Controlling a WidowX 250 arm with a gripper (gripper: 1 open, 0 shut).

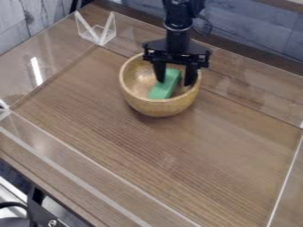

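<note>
My black gripper (176,57) is over a round wooden bowl (158,105) at the upper middle, its fingers down at the bowl's back rim, one toward each side. A green object (165,88) lies in the bowl, between and in front of the fingers; whether they touch it I cannot tell. The fingers stand apart.
The wooden table (151,168) is clear in front of the bowl and to the right. Clear plastic pieces (97,28) sit at the back left and left edge. Dark cables lie at the lower left corner.
</note>
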